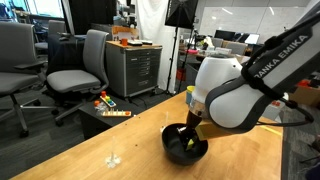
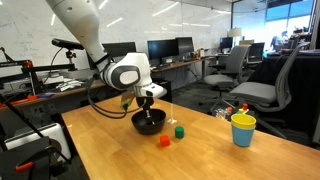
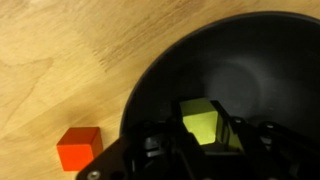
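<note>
A black bowl (image 1: 172, 151) stands on the wooden table, and its dark inside fills much of the wrist view. My gripper (image 1: 190, 139) points down into the bowl, with its fingertips inside the rim. Between its fingers is a yellow-green block (image 3: 200, 121), and the fingers are shut on it. The dark interior hides the block's lower part and whether it touches the bowl's floor. On the table just outside the bowl lies an orange-red cube (image 3: 79, 149), also seen as a small red cube (image 2: 165, 142) in exterior view 2.
A small green object (image 2: 179, 132) stands beside the bowl. Farther along the table is a blue-green cup with a yellow rim (image 2: 243, 130). A thin white item (image 2: 171, 115) stands behind the bowl. The table's near part is bare.
</note>
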